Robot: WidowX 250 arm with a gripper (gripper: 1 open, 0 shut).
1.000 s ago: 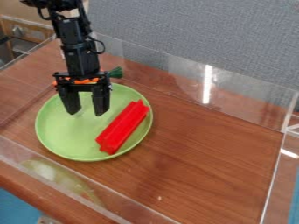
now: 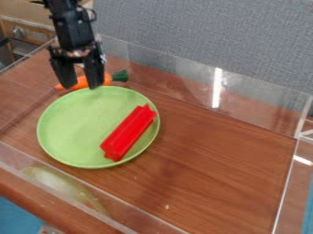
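Observation:
My black gripper hangs open at the upper left, above an orange carrot with a green top that lies just behind the plate. The green plate rests on the wooden table, and a red bar-shaped object lies on its right side. Whether anything touches my fingertips is hard to tell at this size.
The wooden table is clear to the right of the plate. A grey wall stands behind it, with clear panels along the table's edges. A yellowish, blurred shape shows at the front left edge.
My gripper has moved up and back, away from over the plate toward the carrot's side, uncovering the plate's left part. The red object has stayed in place.

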